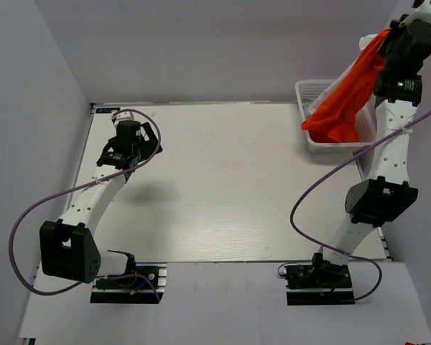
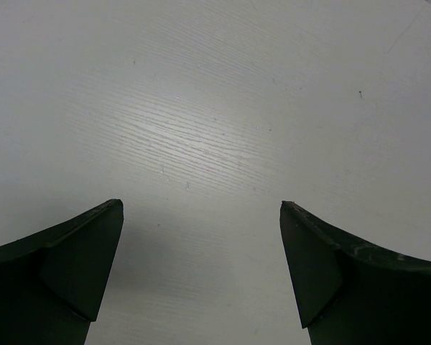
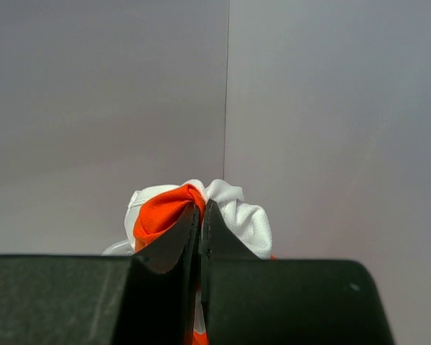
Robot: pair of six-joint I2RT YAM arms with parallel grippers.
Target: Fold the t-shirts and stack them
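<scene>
My right gripper is shut, pinching bunched orange and white cloth at its tips. From it, in the top view, an orange t-shirt (image 1: 350, 90) hangs down at a slant over the white basket (image 1: 335, 148) at the back right. White cloth (image 1: 337, 80) hangs along with the orange; whether it is a second shirt, I cannot tell. The orange cloth's lower end is over or in the basket. Over the back left of the table, my left gripper (image 1: 150, 136) stands open; its fingers (image 2: 79, 251) have only bare table below them.
The white table (image 1: 223, 180) is clear across its middle and front. Grey walls rise close behind and to the right of the basket. A purple cable (image 1: 323, 167) loops over the right arm's side of the table.
</scene>
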